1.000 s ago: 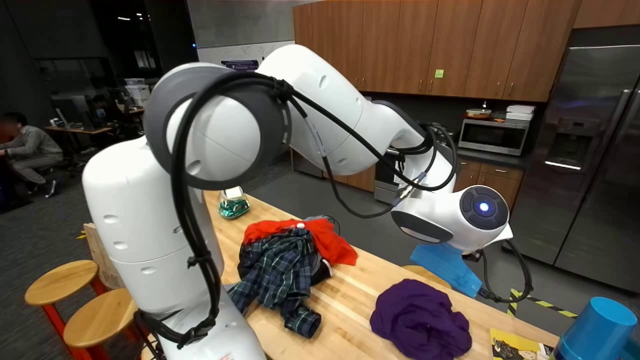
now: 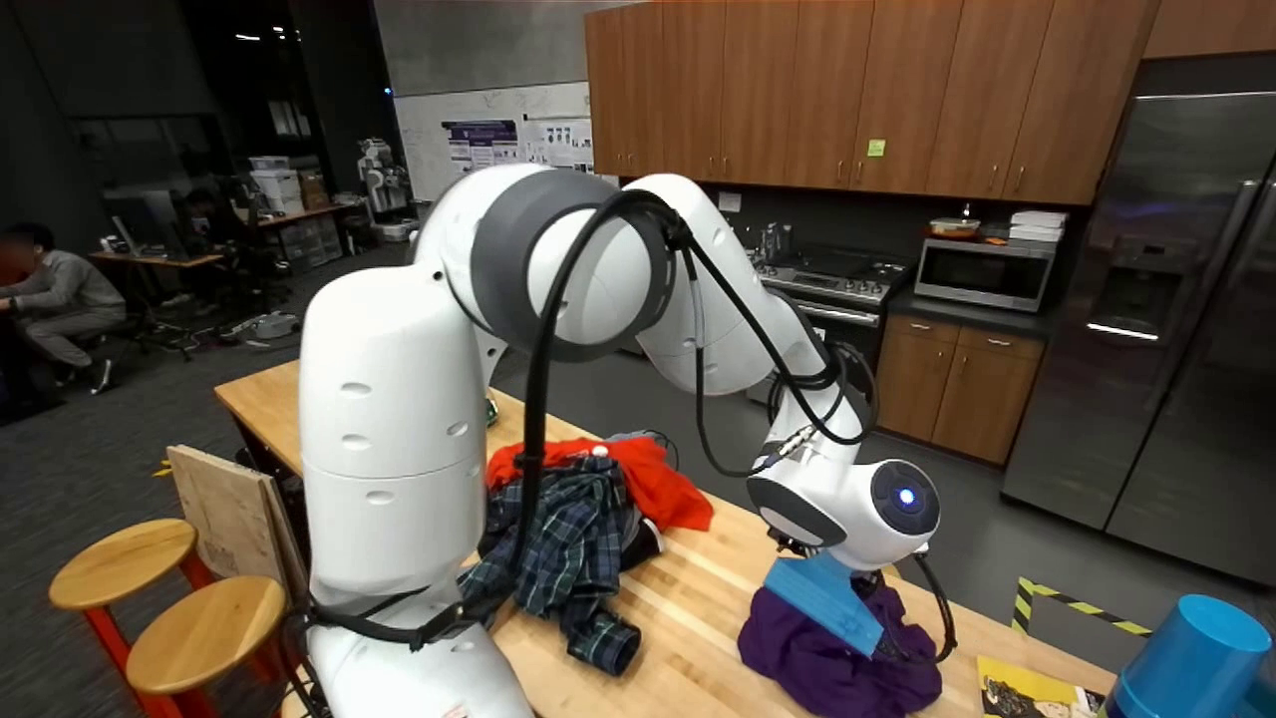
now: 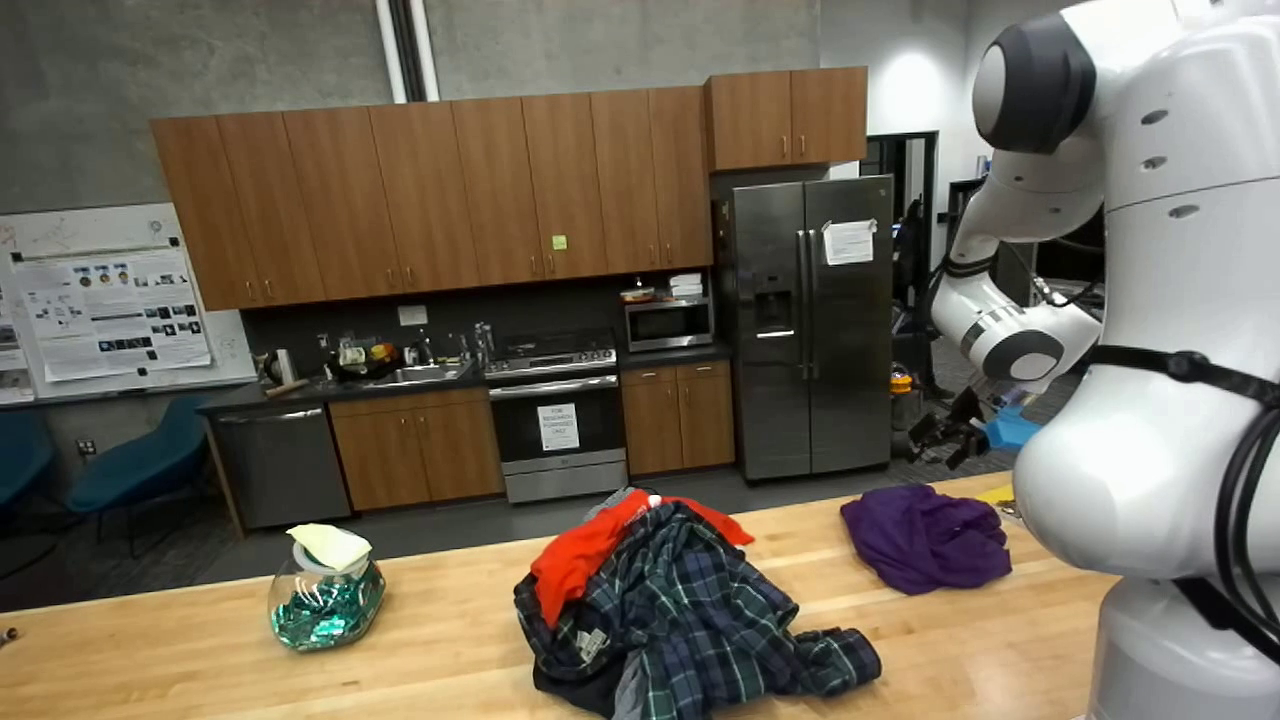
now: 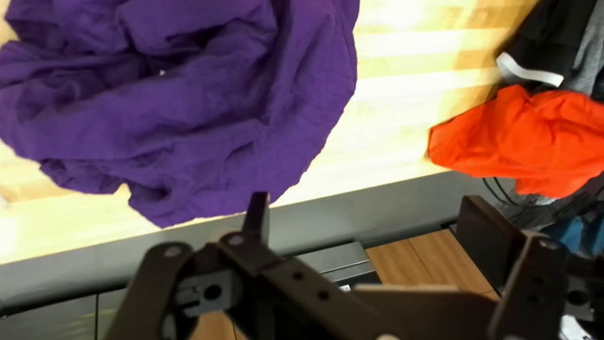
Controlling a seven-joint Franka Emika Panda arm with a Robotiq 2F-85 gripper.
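Observation:
A crumpled purple cloth (image 3: 924,540) lies on the wooden table at the robot's side, apart from the other clothes. In the wrist view the purple cloth (image 4: 198,113) fills the upper left. My gripper stands open, its fingers wide apart with nothing between them. They appear over the table's far edge and the floor beyond, not over the cloth's middle. In the second exterior view the gripper (image 3: 950,434) hangs above the level of the cloth. From the first exterior view, a blue piece on the wrist (image 2: 825,602) covers part of the purple cloth and hides the fingers.
A heap with a plaid shirt (image 3: 708,600) and a red-orange garment (image 2: 664,479) sits mid-table. A glass bowl with green contents (image 3: 326,606) stands farther left. A blue cup (image 2: 1196,658) and a yellow printed sheet (image 2: 1029,688) are near the other end.
My arm has swung and drawn back, bringing the wrist leftward in the first exterior view, so that it now overlaps the purple cloth. The cloth and clothes heap look unmoved.

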